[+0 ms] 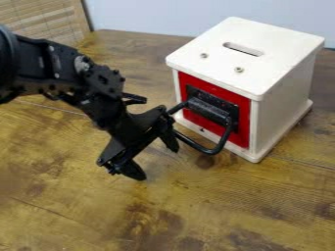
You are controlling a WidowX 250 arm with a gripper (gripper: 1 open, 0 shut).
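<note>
A white wooden box [281,83] with a slot and two screws on top stands at the upper right. Its red front panel [234,98] carries a black fitting with a black loop handle [215,148] sticking out toward the lower left. My black gripper [153,157] is to the left of and below the handle, angled downward above the table, with its two fingers spread open and nothing visible between them. Whether the upper finger touches the handle cannot be told.
The wooden table [222,211] is clear in the front and right. A light slatted panel [46,20] stands at the back left, with a pale wall behind.
</note>
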